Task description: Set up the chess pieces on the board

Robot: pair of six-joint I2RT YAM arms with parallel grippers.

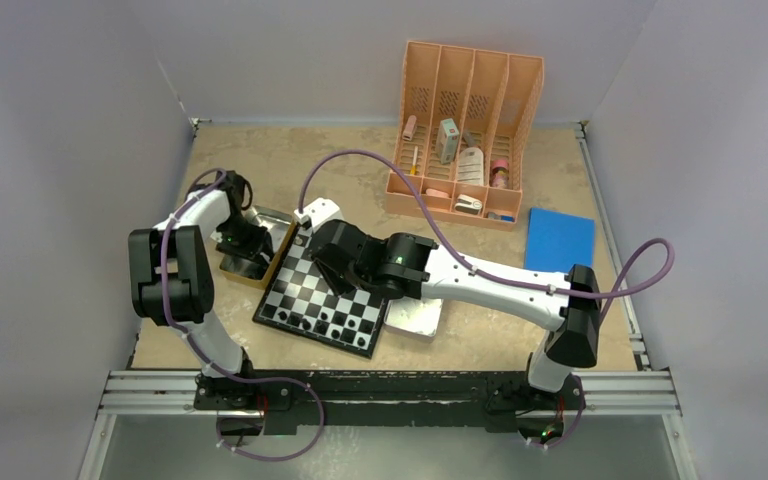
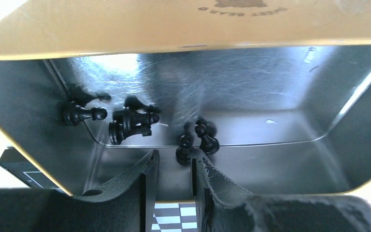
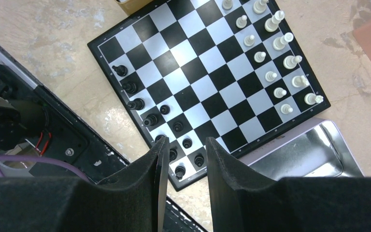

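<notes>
The chessboard (image 3: 198, 92) holds white pieces (image 3: 280, 41) along one side and black pieces (image 3: 135, 104) along the opposite side. A metal-lined box (image 2: 251, 82) left of the board holds several loose black pieces (image 2: 77, 114), two of them (image 2: 207, 141) near its middle. My left gripper is open over that box, its fingertips just short of those middle pieces in the image, nothing between them. My right gripper hangs high over the board with its fingers apart and nothing held.
A second metal tin (image 3: 309, 154) lies right of the board. A peach organizer (image 1: 510, 90) stands at the back, and a blue mat (image 1: 559, 240) lies at the right.
</notes>
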